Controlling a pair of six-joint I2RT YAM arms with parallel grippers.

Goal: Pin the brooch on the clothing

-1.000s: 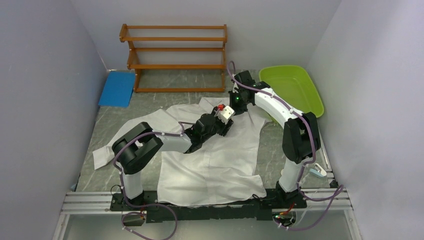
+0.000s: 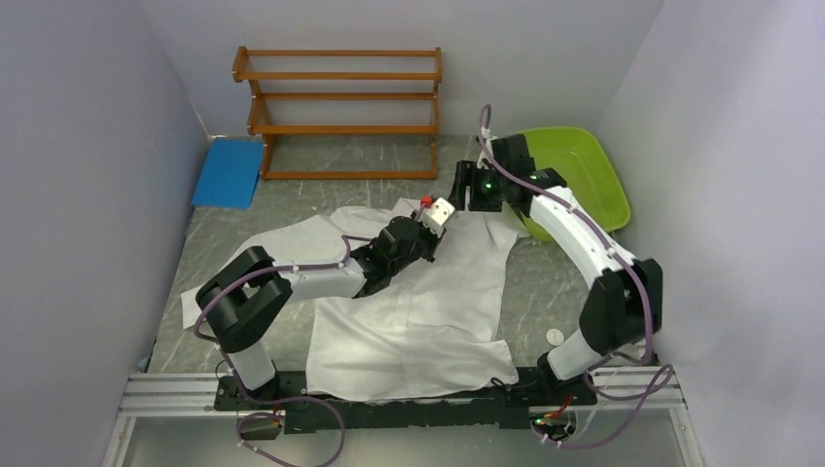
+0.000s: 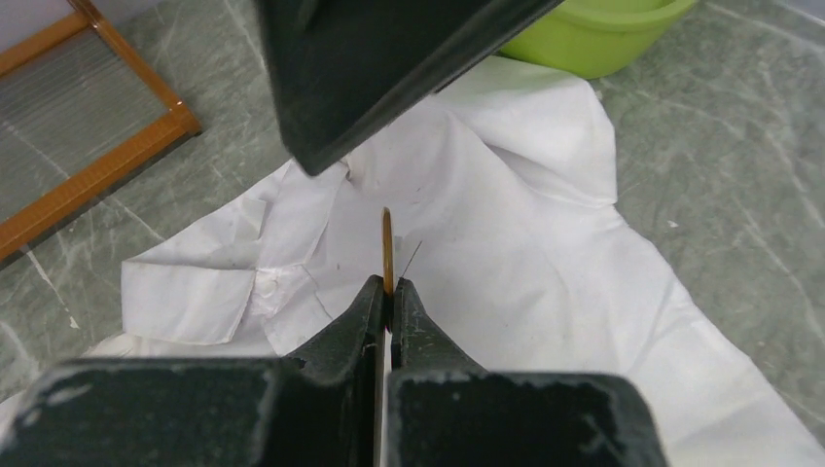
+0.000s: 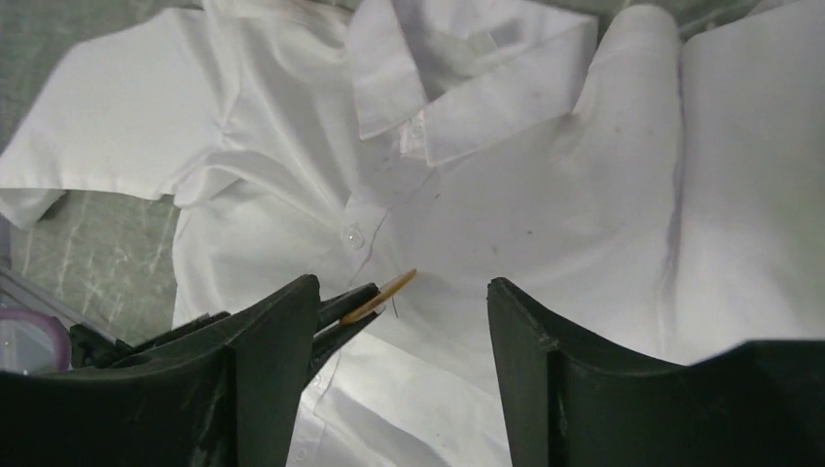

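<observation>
The white shirt [image 2: 428, 311] lies spread on the grey table, its collar [image 4: 506, 88] and button placket visible in the right wrist view. My left gripper is shut on the brooch [image 3: 387, 243], seen as a thin gold bar with a fine pin standing out of its fingertips above the shirt. My right gripper is above and to the right of it, fingers apart, with nothing held between them; in the left wrist view its dark finger hangs over the top.
A green bin [image 2: 584, 165] sits at the back right, close to my right arm. A wooden rack [image 2: 340, 129] and blue mat [image 2: 224, 175] are at the back left. Bare table shows along both sides of the shirt.
My right gripper has lifted away from my left gripper toward the upper right, and its arm has swung outward. My left gripper has shifted only slightly.
</observation>
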